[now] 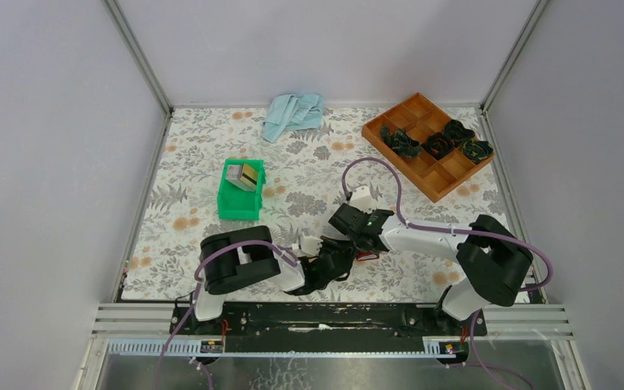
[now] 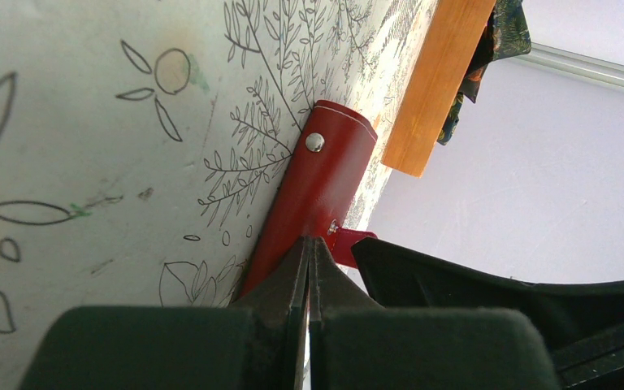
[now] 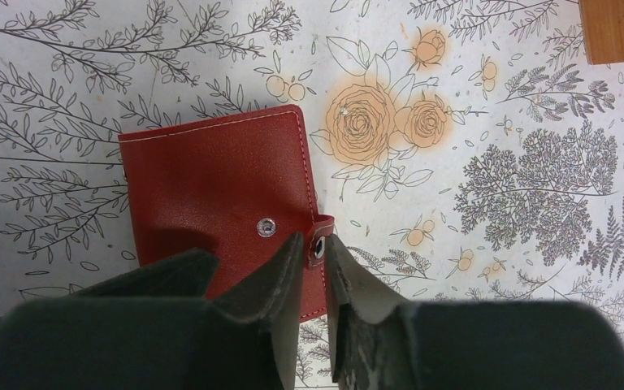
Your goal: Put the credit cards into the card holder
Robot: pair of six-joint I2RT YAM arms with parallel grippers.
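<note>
A red leather card holder (image 3: 211,187) lies on the floral table at the front middle, mostly under both arms in the top view (image 1: 367,256). My left gripper is shut and low against the holder's near edge (image 2: 317,187), with nothing seen between its fingers. My right gripper is over the holder's snap tab (image 3: 320,240), its fingertips slightly apart either side of it; whether they grip it is unclear. No cards can be made out on the holder.
A green bin (image 1: 240,207) with small boxes stands left of centre. A wooden tray (image 1: 431,175) with dark fabric rolls sits at back right, a blue cloth (image 1: 292,114) at the back. The middle behind the arms is clear.
</note>
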